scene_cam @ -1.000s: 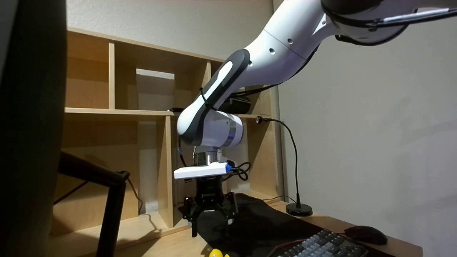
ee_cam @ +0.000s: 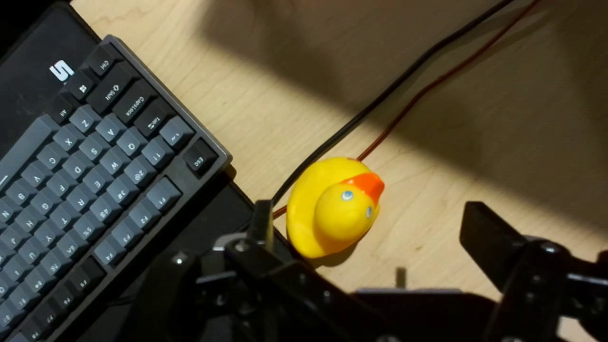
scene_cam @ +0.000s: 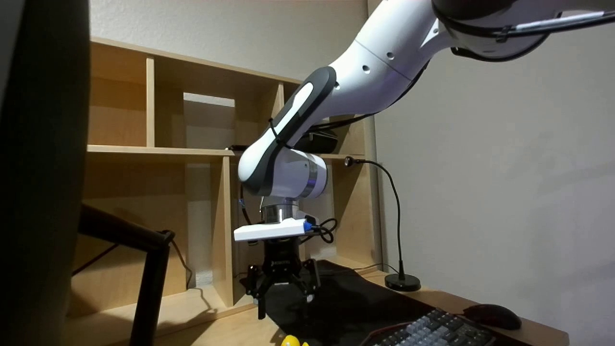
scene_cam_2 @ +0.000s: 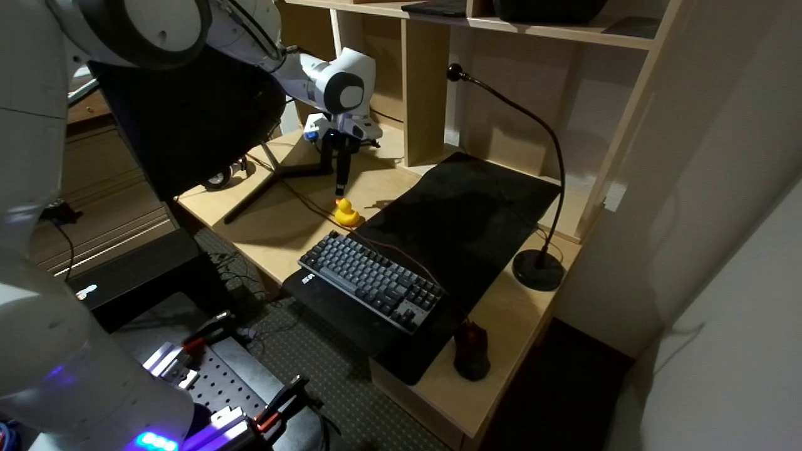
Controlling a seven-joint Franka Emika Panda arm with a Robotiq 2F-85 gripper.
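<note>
A yellow rubber duck [ee_cam: 323,213] with an orange beak sits upright on the wooden desk, beside the keyboard's corner in the wrist view. In exterior view 2 the duck [scene_cam_2: 346,213] is just below and beyond my fingertips. Only the top of the duck [scene_cam: 291,340] shows at the bottom edge of exterior view 1. My gripper [scene_cam: 286,308] points down over the desk with its fingers spread wide. Nothing is between the fingers; in the wrist view the gripper has the duck nearer its left finger, with bare wood towards the right one.
The keyboard [scene_cam_2: 373,278] rests on a black desk mat [scene_cam_2: 470,214]. A mouse [scene_cam_2: 471,351] and a gooseneck lamp [scene_cam_2: 539,269] stand to the right. A black cable [ee_cam: 393,86] and a red one pass by the duck. A wooden shelf [scene_cam: 222,225] rises behind.
</note>
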